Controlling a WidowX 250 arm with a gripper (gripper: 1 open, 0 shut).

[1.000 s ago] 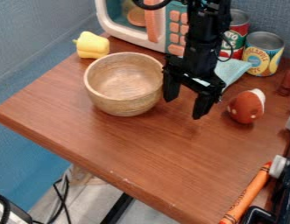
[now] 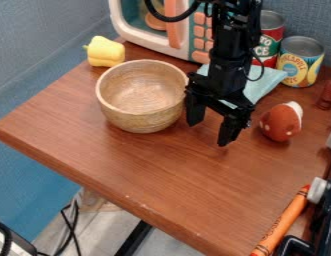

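Observation:
The black gripper (image 2: 211,128) hangs low over the wooden table, just right of a light wooden bowl (image 2: 138,95) and left of a red-brown ball-like object (image 2: 281,121). Its fingers are spread apart, with nothing visible between them.
A yellow bell pepper lies back left. A toy microwave (image 2: 154,30), cans (image 2: 300,63) and a pale blue cloth (image 2: 261,82) are at the back. An orange crayon-like stick (image 2: 287,225) lies front right. The table's front left (image 2: 114,170) is clear.
The gripper has shifted slightly downward, its fingertips now a little lower on the table view. The bowl and other objects have stayed put.

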